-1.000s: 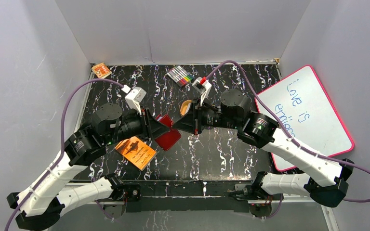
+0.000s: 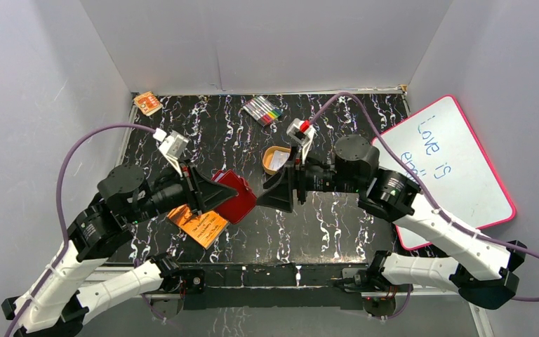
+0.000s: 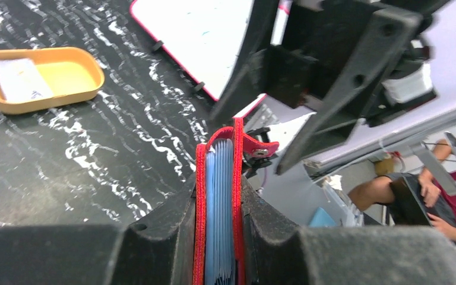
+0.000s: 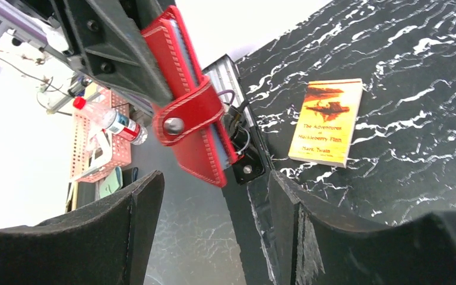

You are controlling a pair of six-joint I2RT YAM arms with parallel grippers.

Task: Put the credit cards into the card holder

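Note:
A red card holder [image 2: 233, 203] is held upright between the fingers of my left gripper; in the left wrist view its open end shows blue sleeves between red edges. In the right wrist view the holder [image 4: 189, 113] has a snap strap on it. My right gripper is open beside it, nothing between its fingers. A yellow tray [image 3: 65, 71] with white cards [image 3: 19, 80] lies on the table behind the grippers.
An orange book [image 2: 198, 226] lies at the front left, a small orange packet [image 2: 147, 102] and markers [image 2: 262, 110] at the back. A whiteboard [image 2: 456, 175] covers the right side. Marble surface around the tray is mostly clear.
My left gripper has drawn back leftwards with the holder, and the right gripper has moved rightwards, opening a gap between it and the holder.

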